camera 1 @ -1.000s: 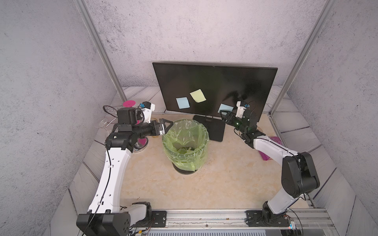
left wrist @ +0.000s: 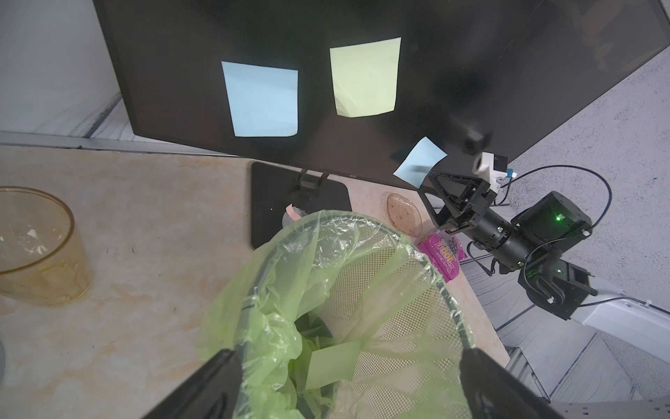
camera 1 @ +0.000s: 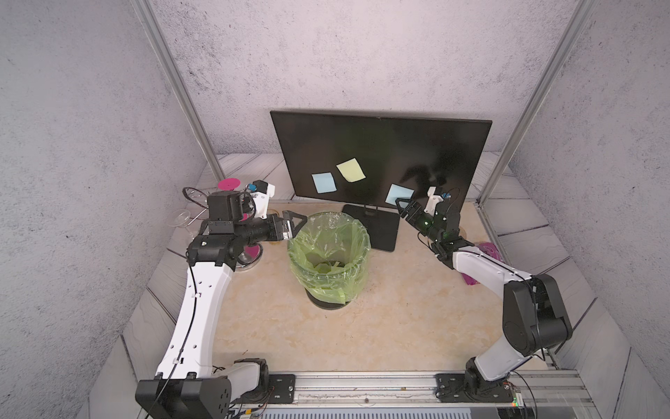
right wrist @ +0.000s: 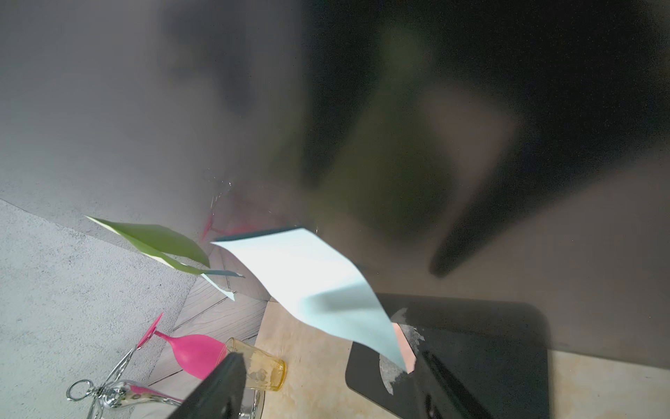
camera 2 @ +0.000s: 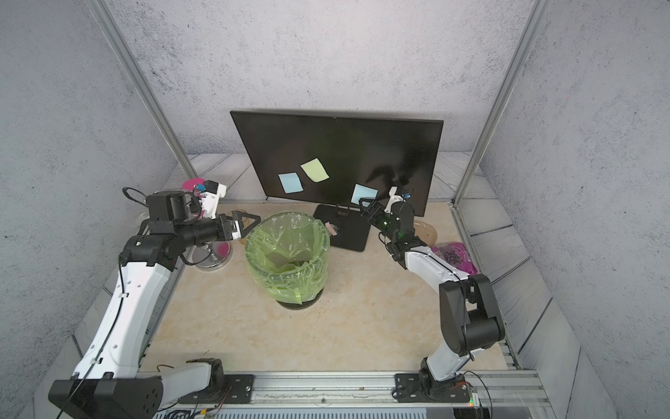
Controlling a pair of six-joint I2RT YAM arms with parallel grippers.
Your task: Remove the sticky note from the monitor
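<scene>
On the black monitor (camera 1: 446, 150) stick two blue notes and one yellow-green note (camera 1: 351, 170). The left blue note (left wrist: 262, 101) and the yellow one curl away from the screen, side by side. The right blue note (right wrist: 307, 279) hangs by the lower screen edge, its lower part curling away from the screen. My right gripper (camera 1: 403, 205) stands at that note's lower edge. In the right wrist view its fingers (right wrist: 226, 387) are apart, with the note's free corner above the gap, not clamped. My left gripper (camera 1: 296, 225) stays open at the bin's left rim.
A bin (camera 1: 293, 258) lined with a green bag stands before the monitor; a yellow-green note (left wrist: 333, 364) lies inside. An amber cup (left wrist: 42, 269) and a pink-and-metal item (right wrist: 199, 352) are at left, a pink packet (left wrist: 441, 252) at right. The front table is clear.
My right gripper has shifted slightly right, and more of the right blue note shows. The left arm and all three notes on the monitor have kept their places.
</scene>
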